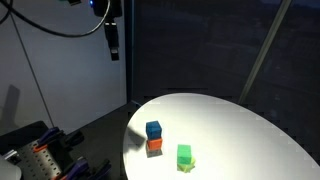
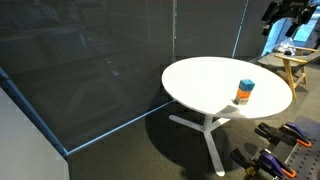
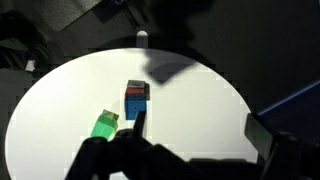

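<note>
A blue block (image 1: 153,129) rests on top of an orange block (image 1: 154,145) near the table's left side. To their right stands a green block (image 1: 184,152) with a yellowish piece (image 1: 189,164) under it. The wrist view looks down on the blue block (image 3: 136,108) and the green block (image 3: 105,124). High above the table, off its left edge in exterior view 1, hangs my gripper (image 1: 114,56). Its dark fingers are spread wide at the bottom of the wrist view, nothing between them, so the gripper is open and well clear of the blocks.
The round white table (image 2: 205,80) is otherwise bare, with plenty of free room. A wooden chair (image 2: 292,66) stands beyond it in exterior view 2. Dark equipment (image 1: 75,165) sits low beside the table.
</note>
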